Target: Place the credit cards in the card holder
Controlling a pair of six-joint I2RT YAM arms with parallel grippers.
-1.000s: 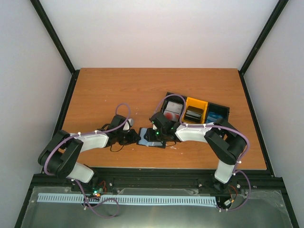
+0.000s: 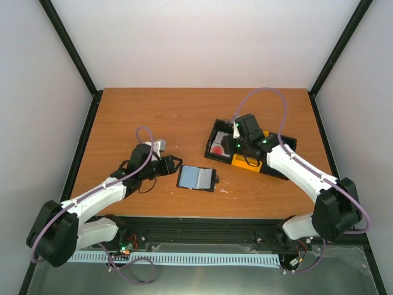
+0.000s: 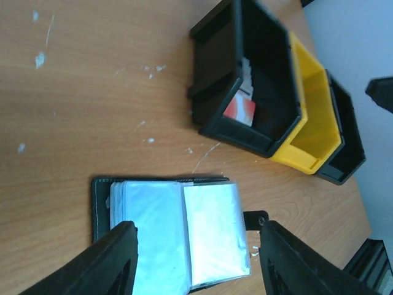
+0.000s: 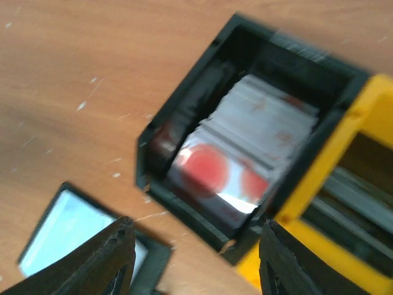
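The open card holder (image 2: pixel 196 177) lies flat on the table, its pale clear sleeves (image 3: pixel 156 236) facing up and its clasp strap (image 3: pixel 256 219) at one side. My left gripper hovers at the holder's left, fingers apart, holding nothing. Red-and-white and grey cards (image 4: pixel 249 132) lie in the left black bin (image 4: pixel 184 206). My right gripper is over that bin's near edge, open and empty. Whether any card sits inside the sleeves is hard to tell.
A yellow bin (image 4: pixel 319 246) adjoins the black one and holds dark and grey flat items. Another black bin (image 3: pixel 350 138) stands at the far side. Small white scraps dot the wood; the left and back table are otherwise clear.
My right gripper has moved from the holder to the back right, over the bins. The left gripper has risen and shifted slightly back. The holder has stayed in place.
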